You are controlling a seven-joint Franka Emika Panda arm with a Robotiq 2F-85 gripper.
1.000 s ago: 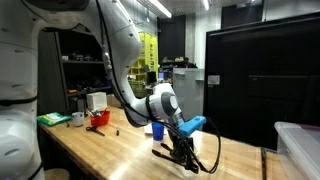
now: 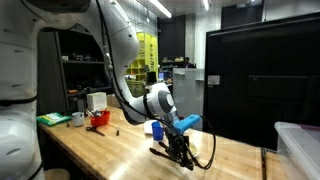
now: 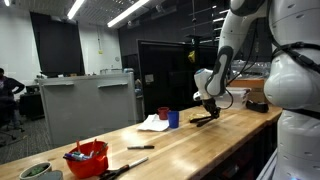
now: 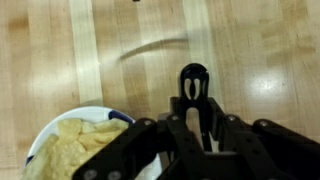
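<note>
My gripper is shut on a slim black utensil (image 4: 193, 72) with pale oval markings, which points up the wrist view; its exact kind is hard to tell. Low over the wooden table, the gripper (image 2: 185, 158) shows in exterior view 1, with dark pieces sticking out to its left. A white plate or bowl of yellow chips (image 4: 75, 140) sits at the lower left of the wrist view, partly cut off. The far exterior view shows the gripper (image 3: 212, 112) close to the tabletop, too small for detail.
A blue cup (image 3: 173, 119) and a white cloth (image 3: 153, 123) stand beyond the arm, near a dark red container (image 3: 163, 112). Toward the other end are a red basket (image 3: 87, 160) and dark-handled tools (image 3: 125, 167). A clear bin (image 2: 298, 150) flanks the right side.
The hand has shifted very slightly left in exterior view 1, staying low over the table. The table objects look unmoved.
</note>
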